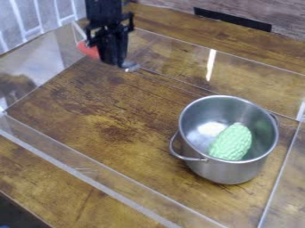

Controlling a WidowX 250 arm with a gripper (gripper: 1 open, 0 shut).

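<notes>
My black gripper (110,43) hangs at the top left, over the far part of the wooden board. A red object (88,51) sits just behind and left of it, partly hidden, with a small silvery piece (130,68) below the gripper. Whether the fingers hold anything is too blurred to tell. At the right front stands a steel pot (202,166) with a side handle, holding a green bitter melon (231,142).
Clear panels or strips border the wooden work surface (95,134) at left, back and right. The middle and front left of the surface are free.
</notes>
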